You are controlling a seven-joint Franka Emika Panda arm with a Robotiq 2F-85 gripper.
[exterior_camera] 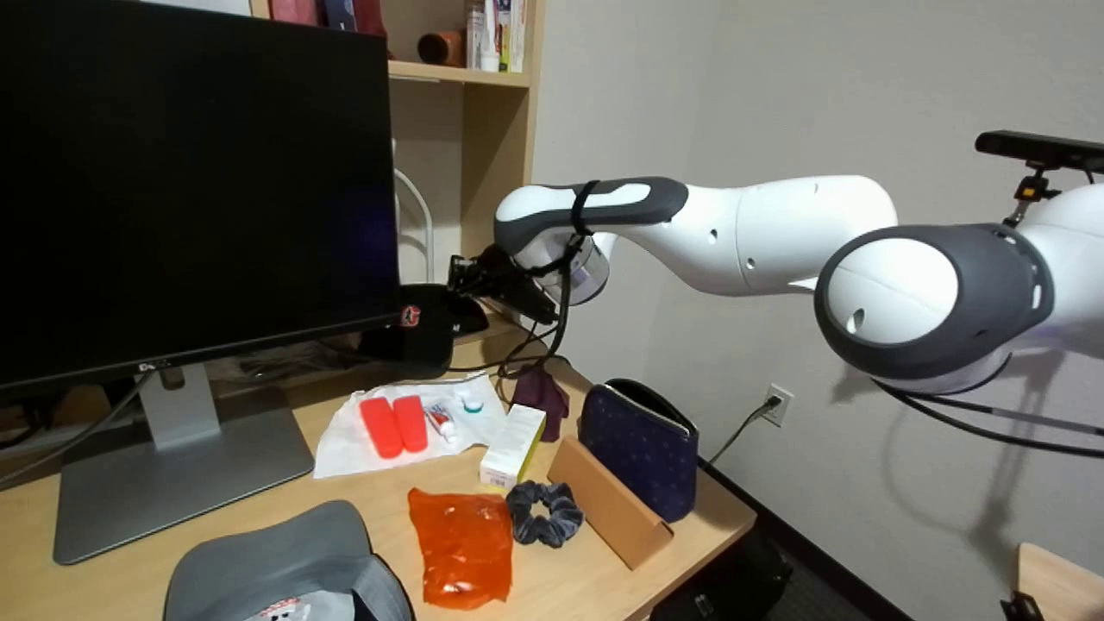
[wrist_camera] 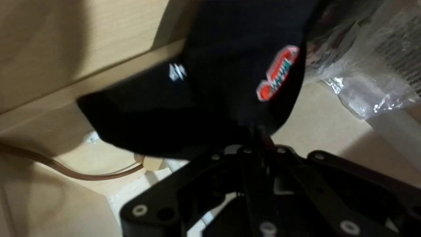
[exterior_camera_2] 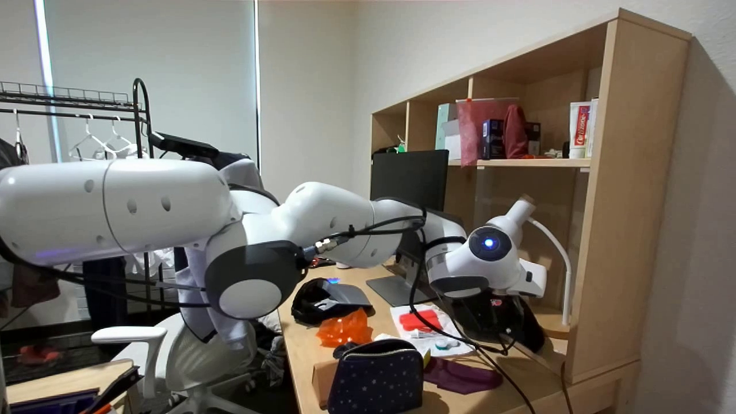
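Note:
A black cap (wrist_camera: 213,79) with a red, white and green badge fills the middle of the wrist view. My gripper is shut on the cap's near edge; the dark fingers and dark cloth blend, so the exact pinch is hard to make out. In exterior view 1 the cap (exterior_camera: 426,336) hangs below my gripper (exterior_camera: 462,273), behind the desk's white cloth and beside the monitor. In exterior view 2 the cap (exterior_camera_2: 476,321) shows under the wrist, while the fingers are hidden.
The monitor (exterior_camera: 197,197) stands close on the left and a white curved lamp (exterior_camera: 422,207) behind. Before the cap lies a white cloth (exterior_camera: 347,445) with two red cases (exterior_camera: 380,426). Also on the desk are a white box (exterior_camera: 511,445), orange bag (exterior_camera: 462,548), navy pouch (exterior_camera: 642,455) and grey cap (exterior_camera: 269,559).

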